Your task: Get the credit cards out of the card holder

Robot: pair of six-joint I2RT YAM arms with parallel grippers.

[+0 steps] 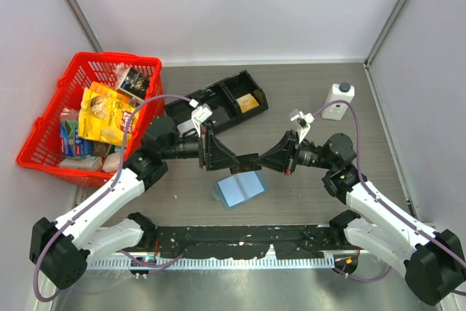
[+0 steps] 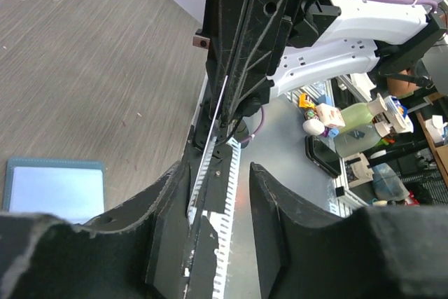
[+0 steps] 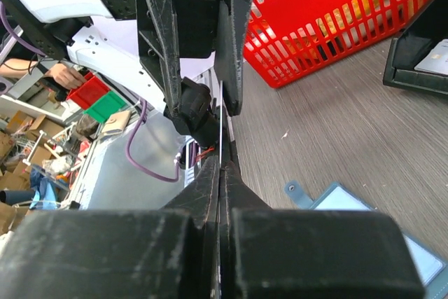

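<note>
A dark, thin card (image 1: 246,163) spans the gap between my two grippers above the table. My right gripper is shut on one end of it; the card appears edge-on there as a fine pale line. Around its other end, my left gripper stands part open, and the card's edge (image 2: 206,159) runs between its fingers, close to the one at the left of that view. Below them, the light blue card holder (image 1: 241,189) lies on the table, its snap tab (image 3: 297,192) sticking out. Whether cards remain inside it cannot be told.
A black compartment tray (image 1: 230,111) lies behind the grippers, with an orange-brown item in its right part. The red basket (image 1: 44,140) full of packets is at the left. A white bottle (image 1: 337,102) stands at the back right. Bare table surrounds the holder.
</note>
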